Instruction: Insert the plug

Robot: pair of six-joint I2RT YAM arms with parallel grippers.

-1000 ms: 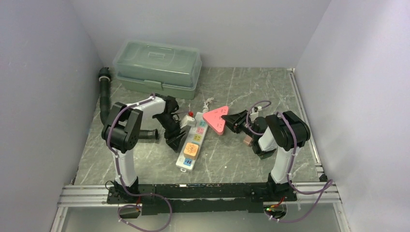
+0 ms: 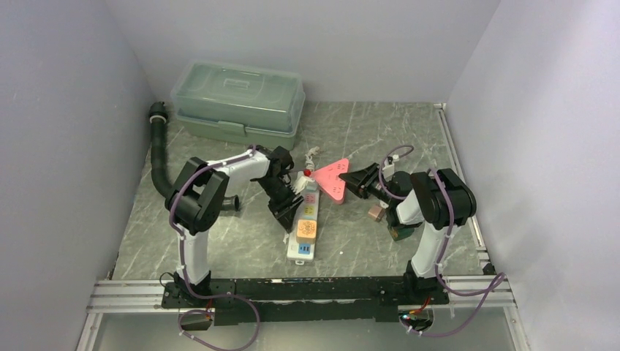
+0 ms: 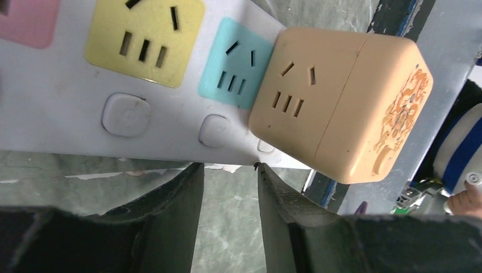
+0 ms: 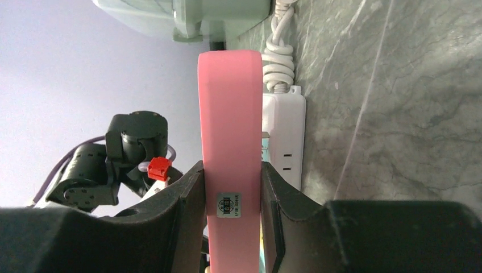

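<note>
The white power strip point(image 2: 292, 254) has coloured sockets and an orange cube adapter point(image 2: 306, 231) near its front end. Close along its left side is my left gripper point(image 2: 292, 210); the left wrist view shows its fingers point(image 3: 187, 196) apart at the strip's edge, nothing between them. A pink triangular plug adapter point(image 2: 333, 180) is clamped by my right gripper point(image 2: 342, 176), with a finger on each side of its narrow pink edge point(image 4: 230, 131). It hangs by the strip's far end, which shows behind it in the right wrist view. Its prongs are hidden.
At the back left stands a green translucent box point(image 2: 241, 99). A black hose point(image 2: 159, 157) runs along the left side, and a small brown block point(image 2: 376, 213) lies below the right gripper. The front right of the table is mostly clear.
The left gripper and the strip have moved right, the strip's front end most, so it now lies straighter front to back. The right gripper has shifted slightly right with the pink adapter.
</note>
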